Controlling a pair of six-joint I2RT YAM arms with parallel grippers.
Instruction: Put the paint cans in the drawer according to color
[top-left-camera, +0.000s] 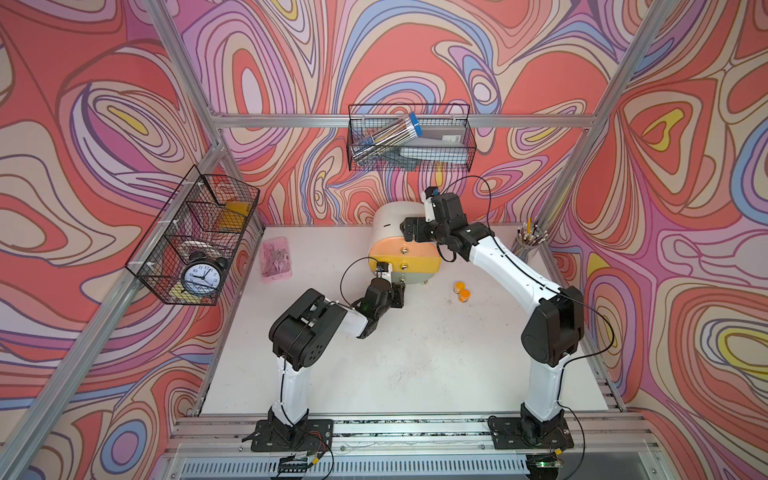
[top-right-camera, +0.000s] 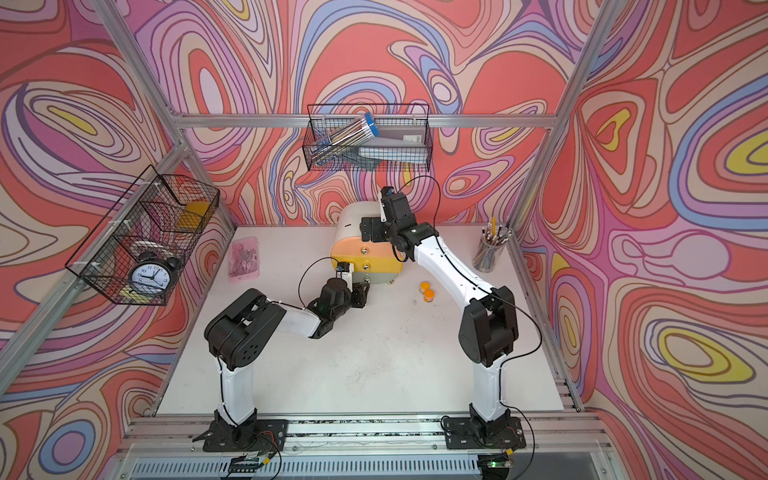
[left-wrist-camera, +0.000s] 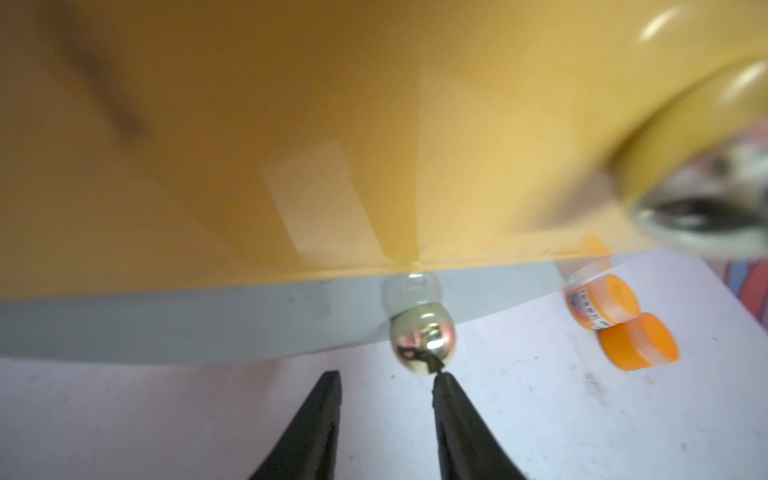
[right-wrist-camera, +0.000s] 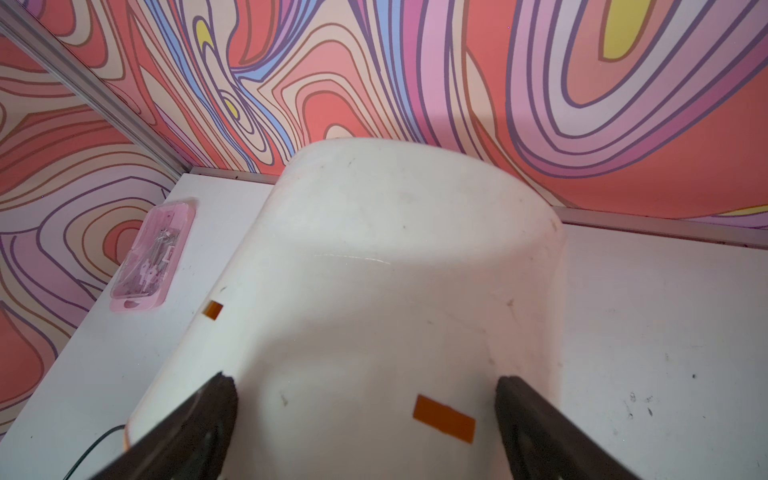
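A rounded cabinet (right-wrist-camera: 384, 208) with a white top stands at the back middle. Its front carries an orange drawer (top-left-camera: 387, 249), a yellow drawer (left-wrist-camera: 240, 160) and a grey drawer (left-wrist-camera: 192, 324), each with a round metal knob; all look closed. In the left wrist view, the grey drawer's knob (left-wrist-camera: 424, 337) is just beyond the fingertips of my left gripper, which is part open and empty. My right gripper is open at the cabinet's top, with nothing between its fingers. Two orange paint cans (top-left-camera: 459, 286) (left-wrist-camera: 638, 342) lie together right of the cabinet.
A pink tray (top-left-camera: 276, 260) lies on the table at the left. A holder with brushes (top-right-camera: 490, 246) stands at the back right. Wire baskets hang on the frame. The table's front area is clear.
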